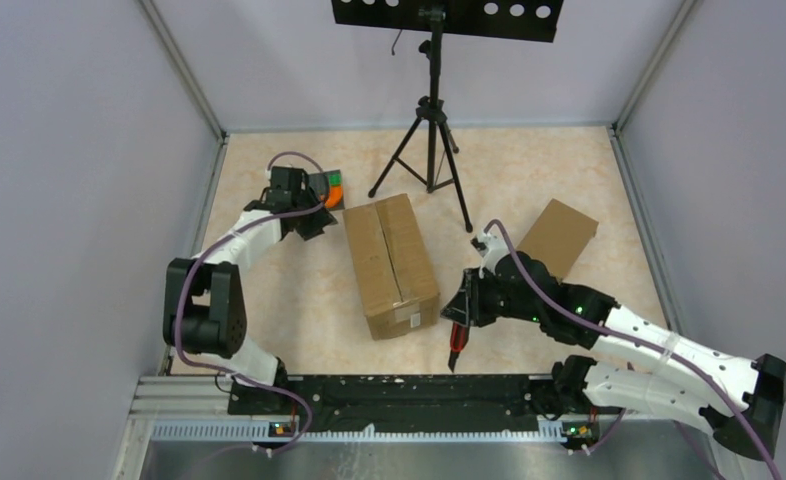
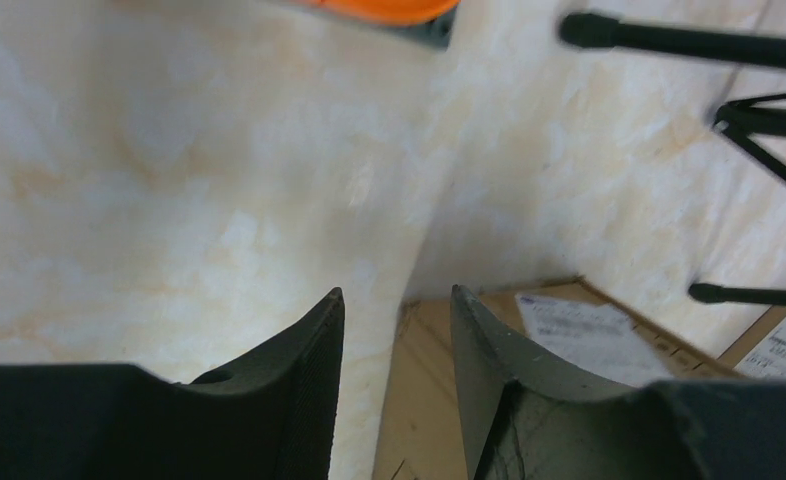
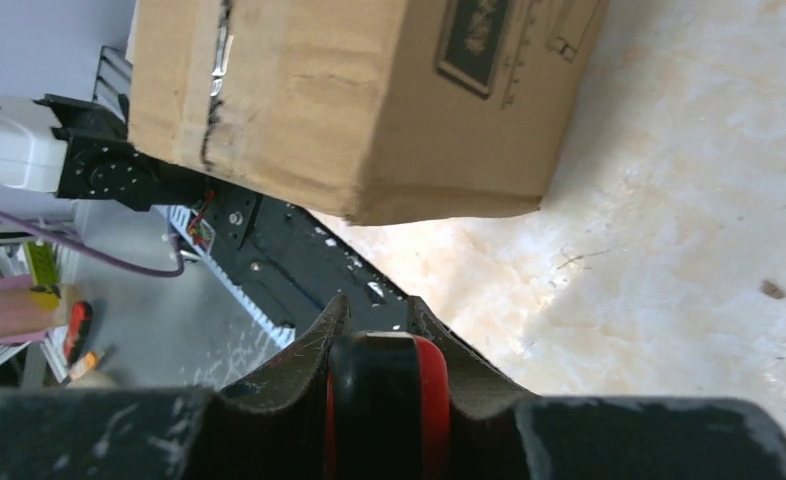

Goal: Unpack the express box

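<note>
A closed brown cardboard box [image 1: 394, 260] stands mid-table, with a taped seam along its top. My right gripper [image 1: 461, 306], just right of the box's near end, is shut on a red and black utility knife [image 1: 458, 340]. The knife's handle [image 3: 387, 400] shows between the fingers in the right wrist view, and its dark tip points toward the front edge. By the far left corner of the box is my left gripper [image 1: 321, 224]. Its fingertips [image 2: 332, 310] are parted in the left wrist view; the box's corner appears behind the gap, and no gripped object is visible.
An orange tape cutter [image 1: 333, 196] lies on a grey base behind the left gripper. The black stand's legs [image 1: 399, 160] spread behind the box. A small cardboard box stands at the right. Bare table lies left of the box.
</note>
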